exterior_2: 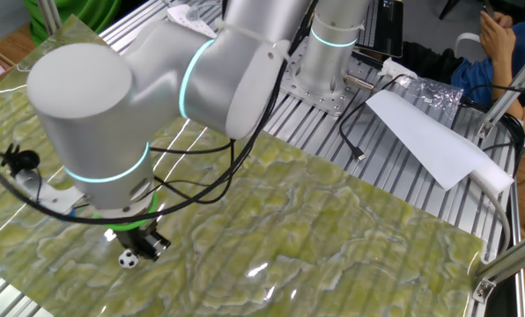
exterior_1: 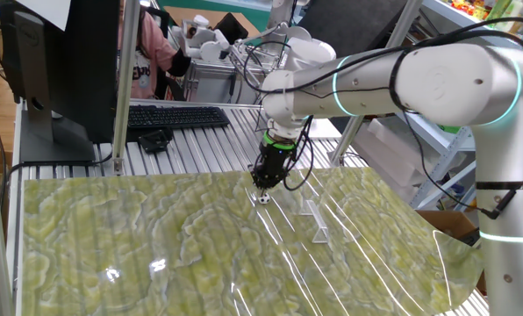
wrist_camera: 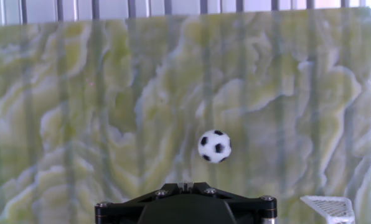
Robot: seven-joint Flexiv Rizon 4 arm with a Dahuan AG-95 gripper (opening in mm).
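Observation:
A small black-and-white soccer ball point(wrist_camera: 215, 147) rests on the green marbled board, just beyond my fingertips and a little to their right in the wrist view. My black gripper is shut, its fingertips together and nothing showing between them. In exterior view 1 the gripper point(exterior_1: 261, 185) hangs close to the ball point(exterior_1: 264, 199), which shows just below it. From the other side, the ball point(exterior_2: 128, 259) appears beside the gripper's tip, clear of its fingers.
A small white frame like a goal point(exterior_1: 319, 233) stands on the board, its mesh part point(wrist_camera: 332, 206) at the wrist view's lower right. Behind the board lie a keyboard point(exterior_1: 178, 117) and a monitor point(exterior_1: 60, 88). Most of the marbled board point(exterior_1: 139, 237) is bare.

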